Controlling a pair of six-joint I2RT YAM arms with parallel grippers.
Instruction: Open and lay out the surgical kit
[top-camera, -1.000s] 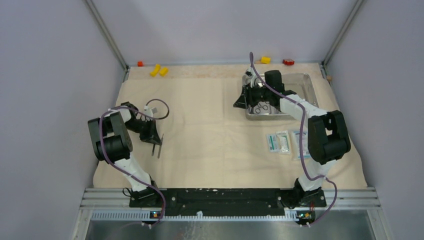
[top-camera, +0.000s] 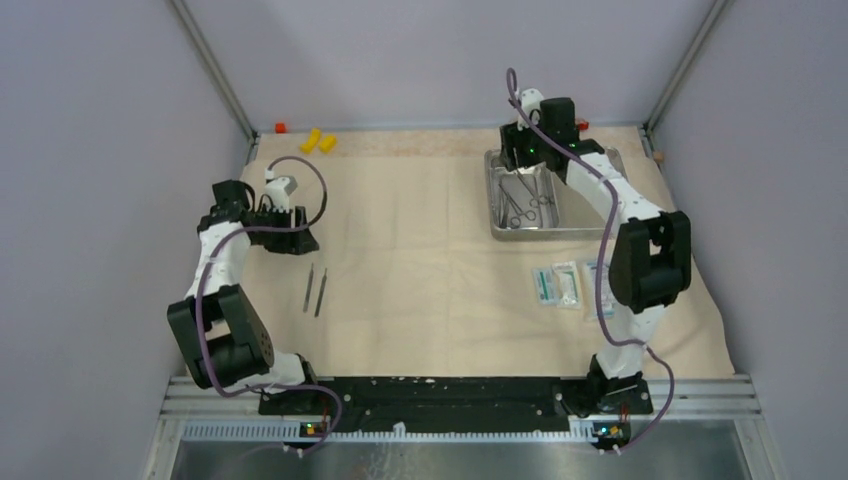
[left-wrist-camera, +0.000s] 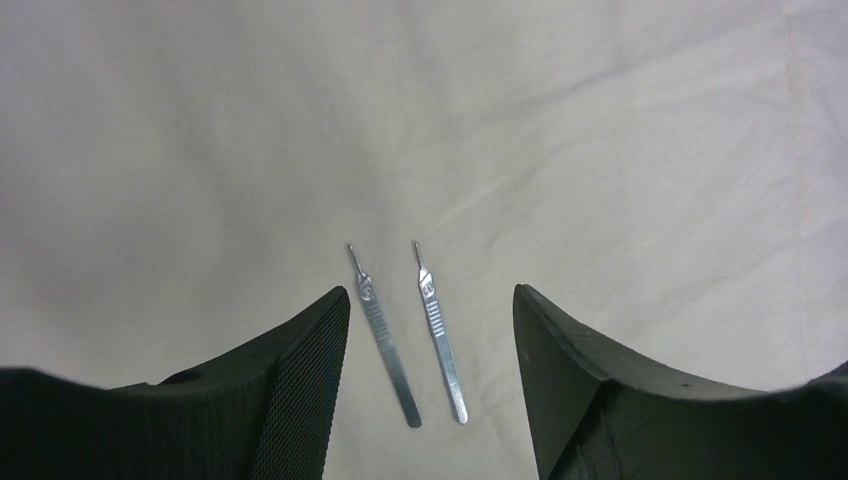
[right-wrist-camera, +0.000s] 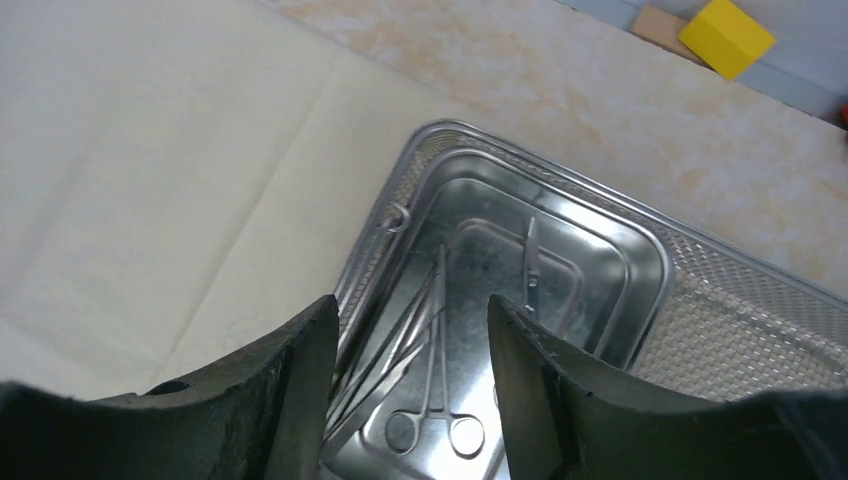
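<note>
Two slim metal scalpel handles lie side by side on the cloth at the left; the left handle (left-wrist-camera: 386, 345) and the right handle (left-wrist-camera: 438, 335) both show between my left fingers, well below them. My left gripper is open and empty, held above the cloth just behind the handles. Over the far left part of the steel tray (top-camera: 546, 235) is my right gripper, open with nothing between its fingers. Inside the tray, scissors (right-wrist-camera: 432, 400) with ring handles, several long instruments (right-wrist-camera: 385, 375) along the left wall and a separate slim instrument (right-wrist-camera: 532, 265) are visible.
Sealed packets (top-camera: 567, 285) lie in front of the tray. Yellow pieces (top-camera: 318, 141) sit at the back left, and a yellow block (right-wrist-camera: 727, 38) stands behind the tray. The middle of the cloth (top-camera: 410, 260) is bare.
My left gripper has drawn back and away from the scalpel handles, which stay in place. The right gripper has moved toward the back and right, over the tray's far left part.
</note>
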